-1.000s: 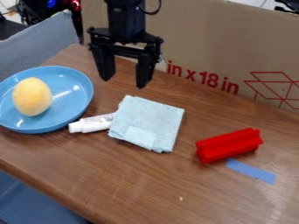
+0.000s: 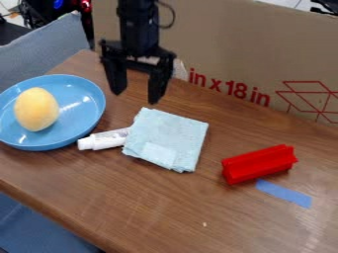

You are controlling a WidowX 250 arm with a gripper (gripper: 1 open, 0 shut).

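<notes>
My black gripper (image 2: 137,83) hangs over the back of the wooden table, open with nothing between its fingers, above and behind the cloth. A light blue folded cloth (image 2: 168,139) lies mid-table, partly over a white tube (image 2: 102,140). At the left a blue plate (image 2: 79,105) holds a yellow oval object (image 2: 36,109). A red block-like object (image 2: 258,163) lies at the right.
A cardboard box wall (image 2: 238,49) stands along the back. A grey padded edge borders the left. A strip of blue tape (image 2: 283,194) is on the table. The front of the table is clear.
The gripper has shifted slightly over the last second, a little down and leftward in the later frames. The objects on the table have not moved.
</notes>
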